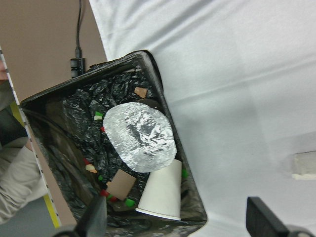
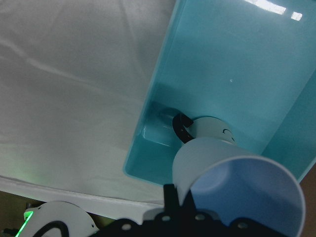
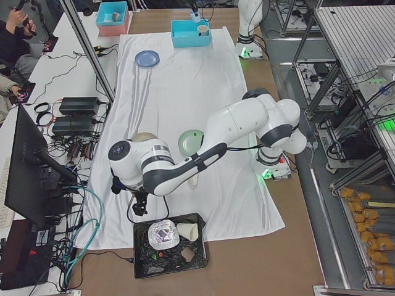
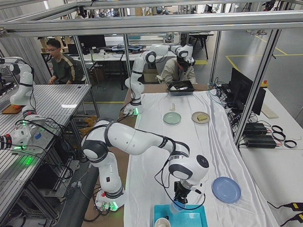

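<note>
My left gripper [image 3: 139,203] is open and empty above a black-lined bin [image 3: 142,265], which holds a foil piece [image 1: 138,136], a paper cup [image 1: 160,195], a brown square [image 1: 120,185] and small scraps. At the far end, my right gripper is shut on the rim of a pale blue cup [image 2: 217,163], held over a blue tub [image 2: 222,59] in which a white mug [image 2: 210,126] with a dark handle sits.
On the white cloth lie a green plate [image 4: 172,118], a beige plate [image 4: 194,117] with a yellow sponge-like item [image 4: 202,117], a blue plate [image 4: 226,189] and a pale bar [image 1: 305,163]. The green plate is near the cloth's middle.
</note>
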